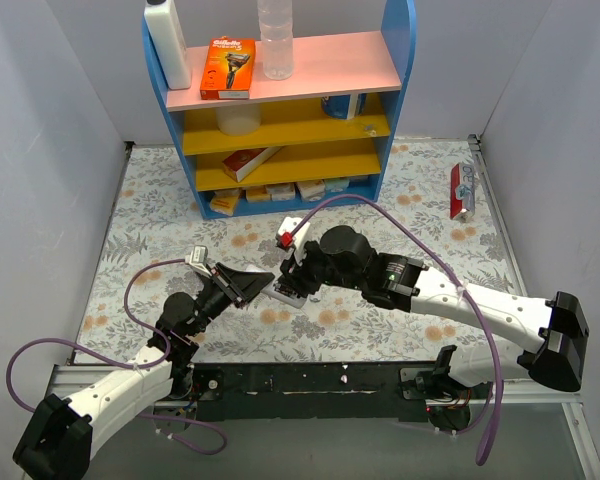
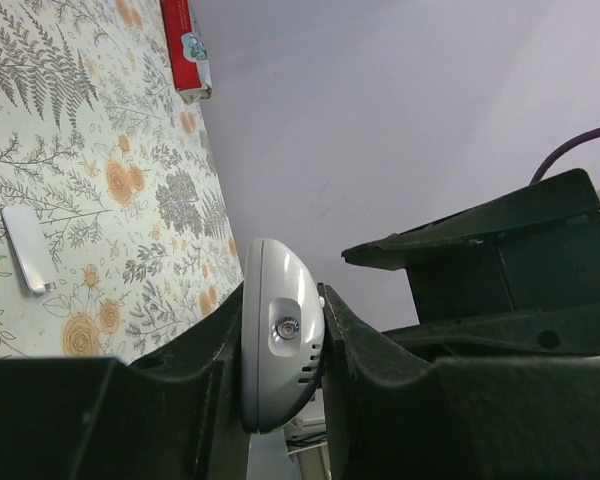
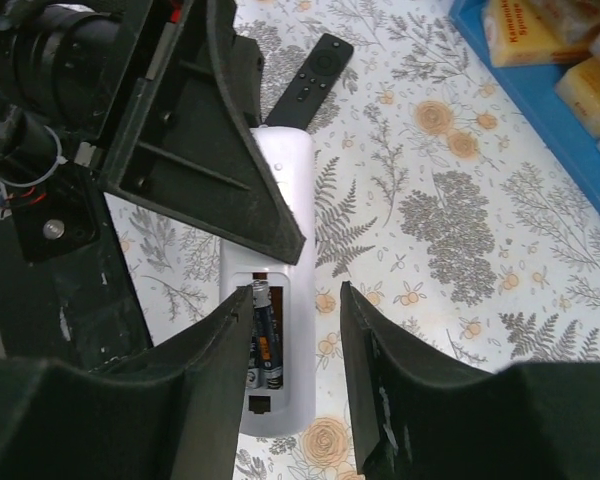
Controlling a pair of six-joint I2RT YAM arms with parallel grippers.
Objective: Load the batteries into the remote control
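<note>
The white remote control is held across its middle by my left gripper, which is shut on it. Its rounded end faces the camera in the left wrist view. In the right wrist view its battery compartment is uncovered, and two batteries lie side by side in it: one battery shows more, the other is partly behind a finger. My right gripper is open over the compartment, nothing between its fingers; whether it touches the remote I cannot tell. A white flat piece, apparently the battery cover, lies on the tabletop.
A black remote rests on the flowered tabletop beyond the white one. Behind the arms stands a blue shelf with several items. A red box lies at the right edge. Open tabletop spreads between box and arms.
</note>
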